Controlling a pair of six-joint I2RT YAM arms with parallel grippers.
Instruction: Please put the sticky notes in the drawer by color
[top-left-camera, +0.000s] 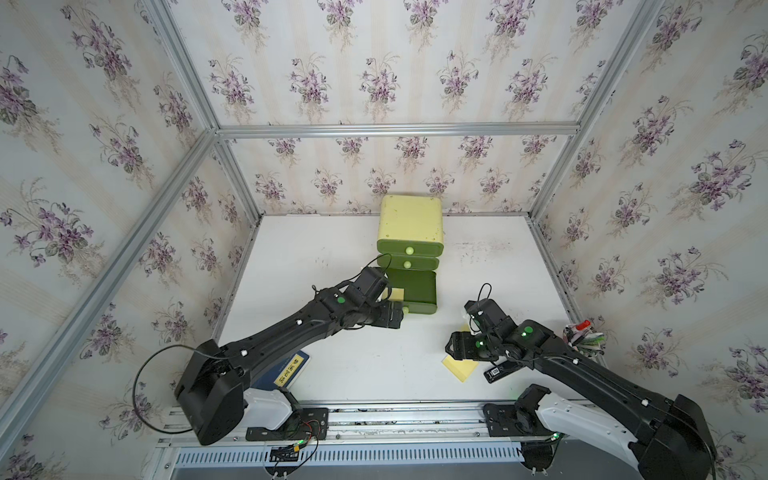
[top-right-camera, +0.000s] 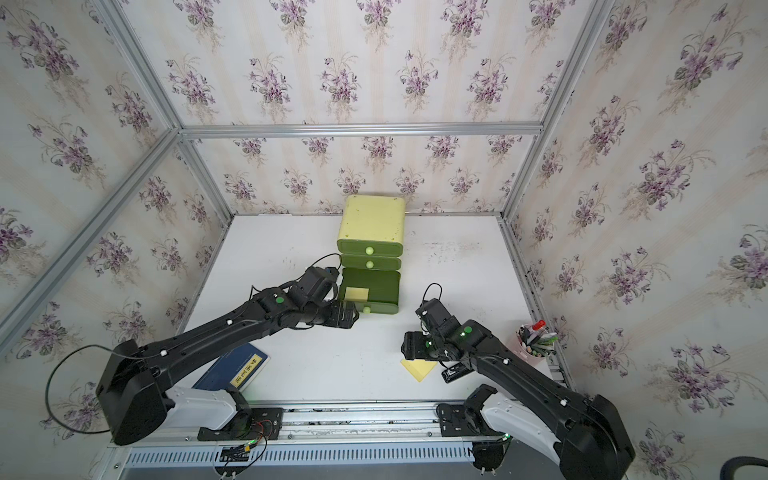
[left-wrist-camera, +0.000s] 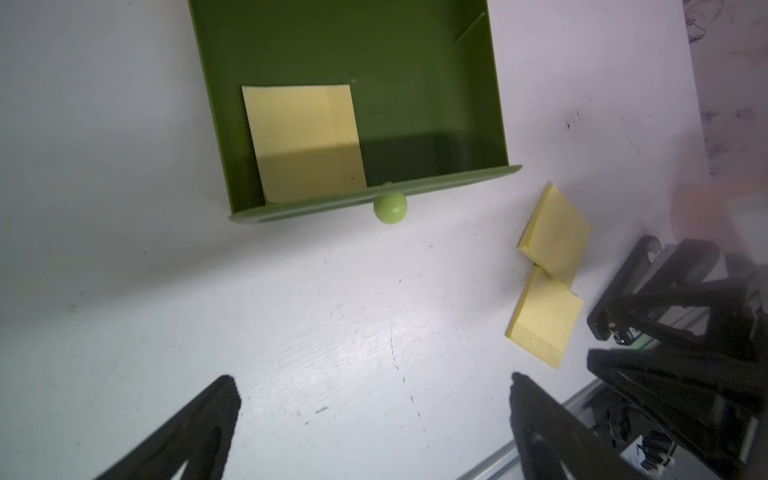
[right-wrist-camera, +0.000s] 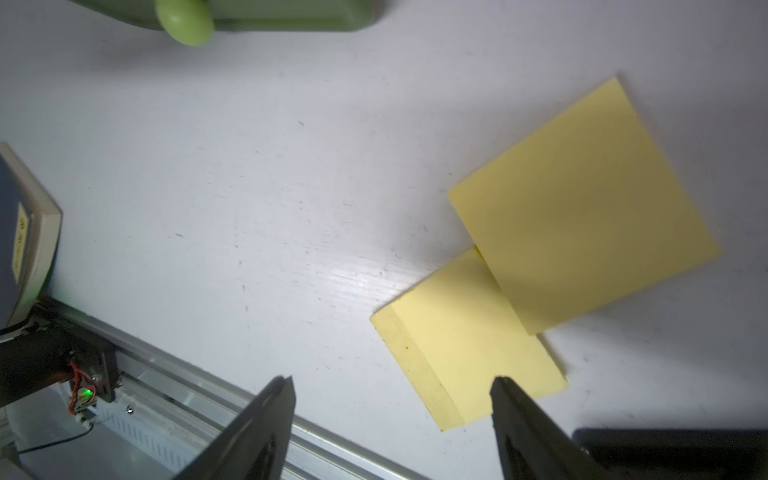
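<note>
The lower drawer (left-wrist-camera: 432, 128) of the green cabinet (top-left-camera: 409, 224) is pulled out. One pale yellow sticky note pad (left-wrist-camera: 308, 144) lies in its front left corner. Two more lie on the table, one edge overlapping: a lighter yellow pad (right-wrist-camera: 472, 344) and a deeper yellow pad (right-wrist-camera: 584, 208). My left gripper stands open and empty over the table, just in front of and left of the drawer. My right gripper has its fingers apart, nothing between them, above the table close to the lighter pad's near edge.
A black stapler-like object (top-right-camera: 457, 372) lies right of the pads. A pen holder (top-right-camera: 532, 344) stands at the right edge, a dark blue book (top-right-camera: 233, 368) at the front left. White table in front of the drawer is clear.
</note>
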